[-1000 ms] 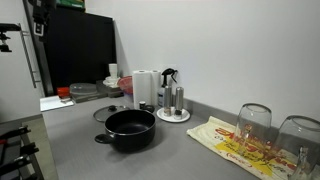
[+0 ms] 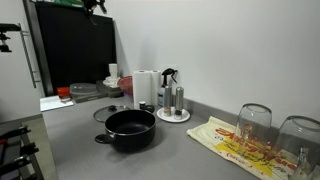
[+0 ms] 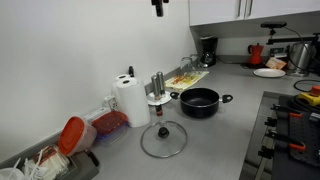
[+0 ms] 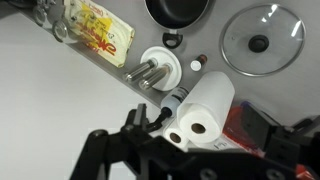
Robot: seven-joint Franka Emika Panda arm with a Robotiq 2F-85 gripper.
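Observation:
High above the counter, my gripper is open, its dark fingers [image 4: 135, 133] spread wide in the wrist view with nothing held between them. It also shows at the top edge of exterior view 2, as a small dark gripper [image 3: 158, 8]. Well below it, a black pot [image 2: 130, 129] without a lid stands on the grey counter. The inside of the pot [image 3: 200, 101] looks empty. A glass lid [image 3: 163, 141] with a black knob lies flat on the counter, apart from the pot.
White paper rolls [image 4: 209, 101] stand near the wall. Beside them are a spray bottle [image 4: 172, 102] and grinders on a white plate [image 2: 172, 117]. Upturned glasses [image 2: 252, 124] rest on a patterned cloth [image 2: 215, 134]. Red containers [image 3: 76, 134] sit at the wall. Counter before the pot is clear.
Across exterior view 1, my gripper has moved right and upward along the top left. The pot, lid and other objects have stayed where they were.

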